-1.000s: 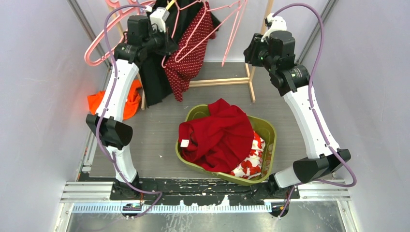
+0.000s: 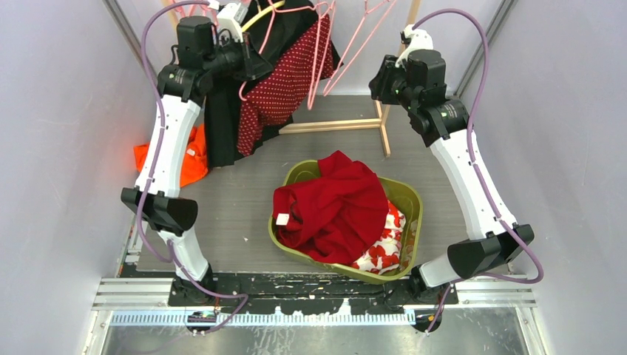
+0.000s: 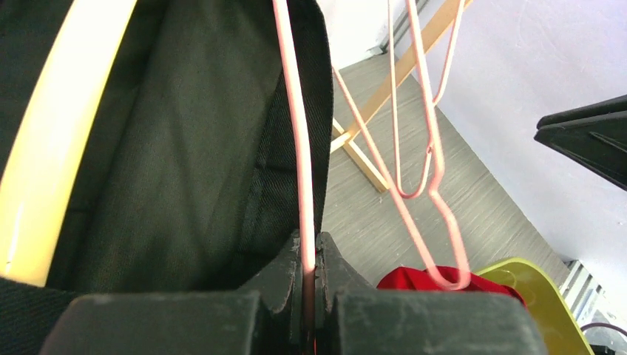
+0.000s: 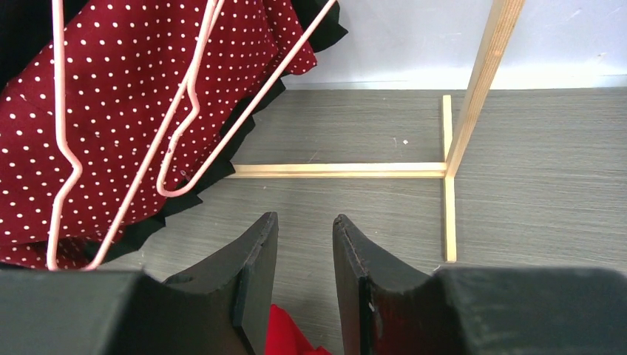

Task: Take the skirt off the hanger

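Dark clothing (image 3: 185,148) hangs beside a yellow hanger (image 3: 63,140) at the top left of the rack, with a red polka-dot fabric (image 2: 281,81) next to it. My left gripper is shut on a pink hanger (image 3: 296,126), whose bar runs upward in front of the dark cloth. My right gripper, facing the hanging polka-dot fabric (image 4: 126,118) and more pink hangers, is part open with nothing between its fingers.
A green tub (image 2: 410,196) with red and floral cloth stands at front centre. Orange cloth (image 2: 192,159) lies on the floor at left. The wooden rack foot (image 2: 333,126) crosses the back floor; floor near it is clear.
My left gripper has moved left and slightly up in the top view, and the hangers and hanging clothes have shifted with it. The right arm has moved slightly.
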